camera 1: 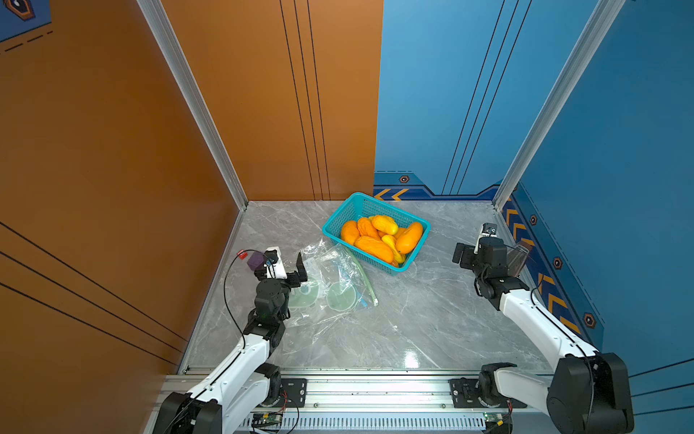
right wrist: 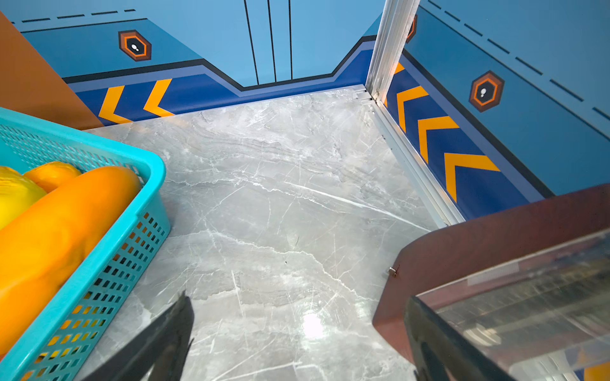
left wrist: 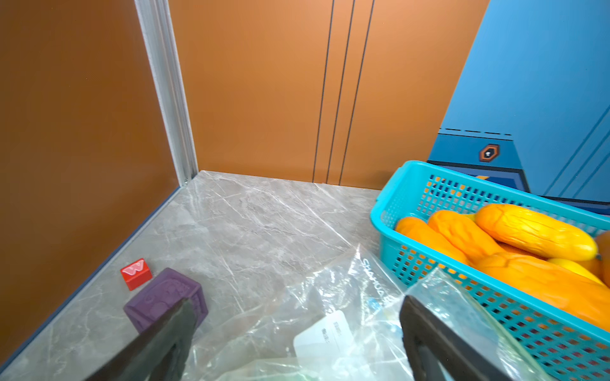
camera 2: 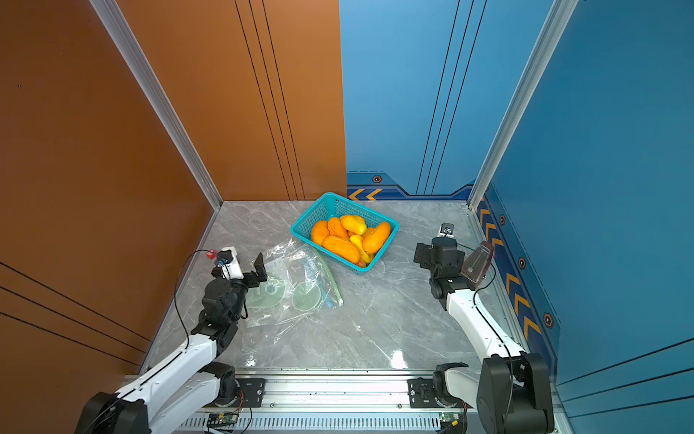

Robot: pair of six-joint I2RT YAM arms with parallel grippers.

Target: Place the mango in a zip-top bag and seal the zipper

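Several orange and yellow mangoes lie in a turquoise basket at the back middle of the table. The clear zip top bag lies flat in front and to the left of the basket, its green zipper strip running along the bag's right side. Above the bag's left part, my left gripper is open with nothing between its fingers. Off to the right of the basket, my right gripper also stands open and empty over bare table.
A purple block and a small red cube sit left of the bag. A brown box with a clear panel stands against the right wall. Between the basket and that box the table is bare.
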